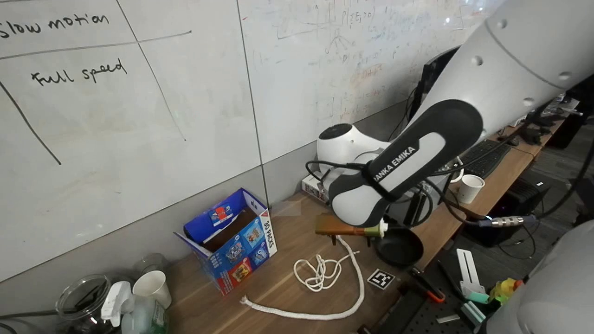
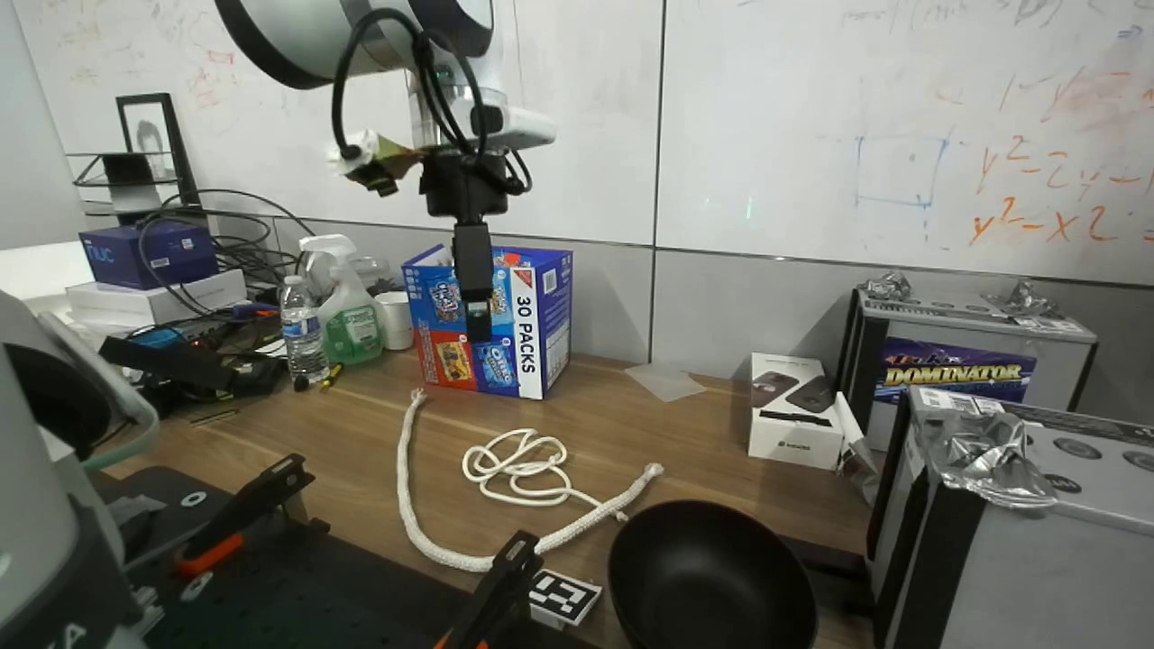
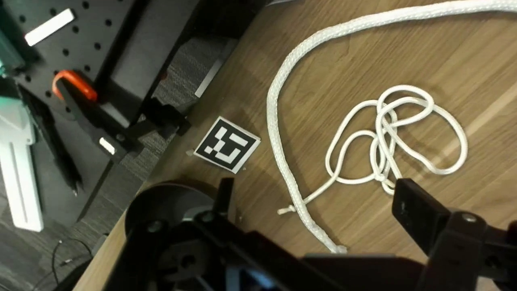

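A thick white rope (image 3: 274, 116) lies in a wide curve on the wooden table, one frayed end near the black pan. Inside its curve rests a thinner white cord (image 3: 378, 138), loosely coiled, and its tail meets the thick rope near that end. My gripper is open in the wrist view, fingers wide apart, with table, rope, the black pan, a printed marker and a black pegboard with tools visible below. In the second exterior view the gripper (image 2: 476, 323) hangs well above the table, in front of the blue snack box. The first exterior view has the fingers mostly hidden behind the arm.
A blue snack box (image 2: 492, 368) stands open-topped against the wall. The black pan (image 2: 711, 584) sits at the table's front edge, near a printed marker (image 3: 228, 144). A white phone box (image 2: 795, 411) and grey metal units (image 2: 1006, 541) occupy the right side. Bare table surrounds the ropes.
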